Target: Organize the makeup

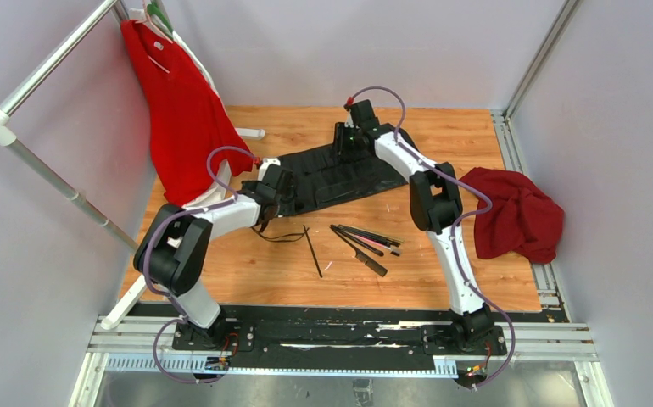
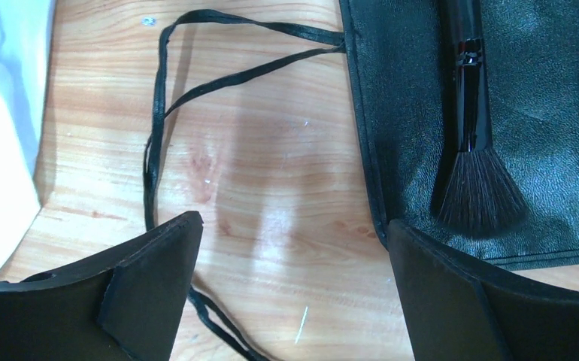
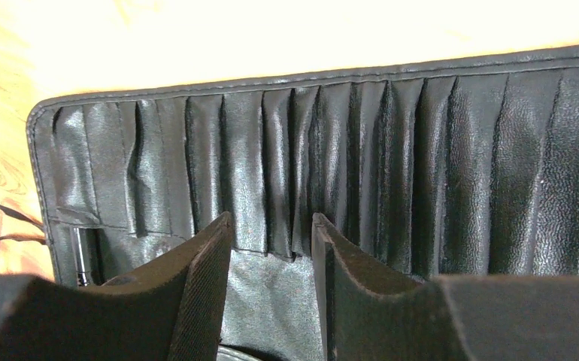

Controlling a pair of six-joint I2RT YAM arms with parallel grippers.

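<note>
The black makeup roll (image 1: 340, 182) lies flat across the back of the table, its row of narrow pockets (image 3: 347, 150) along the far side. A makeup brush (image 2: 467, 128) rests at its left end, bristles pointing toward the roll's edge. Above the bare wood beside that left end, my left gripper is open with nothing between its fingers. My right gripper is over the pockets' lower edges, fingers part open; a pocket fold shows in the gap, but whether the fingers touch it I cannot tell. Several brushes and pencils (image 1: 365, 240) lie loose in front of the roll.
A single thin dark stick (image 1: 313, 253) lies left of the loose group. The roll's tie cord (image 2: 249, 79) loops over the wood at its left. Red clothing (image 1: 179, 110) hangs at left; a dark red cloth (image 1: 514, 212) is bunched at right. The front table has brushes, pencils and a comb lying on it.
</note>
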